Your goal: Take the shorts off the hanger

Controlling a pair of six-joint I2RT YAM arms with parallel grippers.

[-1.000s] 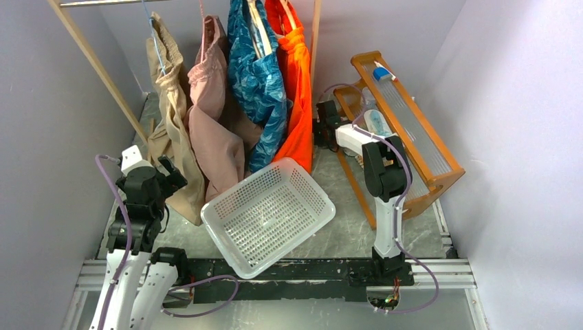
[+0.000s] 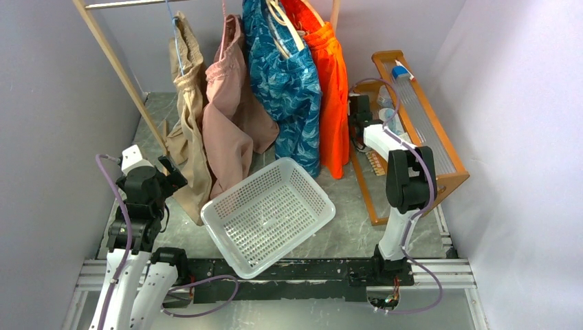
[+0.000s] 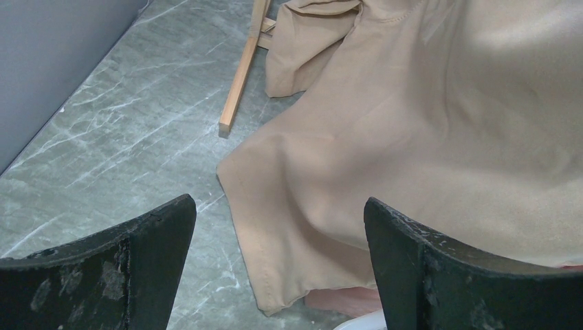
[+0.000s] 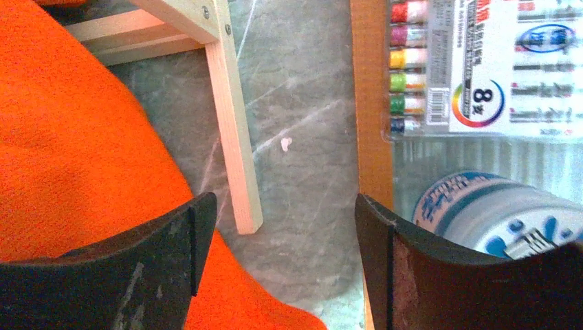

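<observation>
Several shorts hang side by side from the rack: beige [image 2: 189,127], pink [image 2: 230,130], blue-patterned [image 2: 285,89] and orange [image 2: 330,96]. Pale hanger parts show at the tops of the blue and orange pairs. At the left, apart from the beige cloth, is my open left gripper; that beige pair [image 3: 426,137] fills much of its wrist view. My right gripper is beside the orange shorts [image 4: 89,158], its fingers spread with no cloth held between them. The orange fabric lies behind and left of its left finger.
A white perforated basket [image 2: 268,265] stands on the floor before the shorts. A wooden shelf [image 2: 430,130] stands close to my right arm, carrying a pen set [image 4: 481,82] and a white-blue container [image 4: 502,206]. A wooden rack leg [image 4: 234,137] rises near the right gripper.
The rack with its shorts and the shelf have shifted right. My right arm has moved right too, and the orange shorts hang farther right and straighter. The left arm has stayed still.
</observation>
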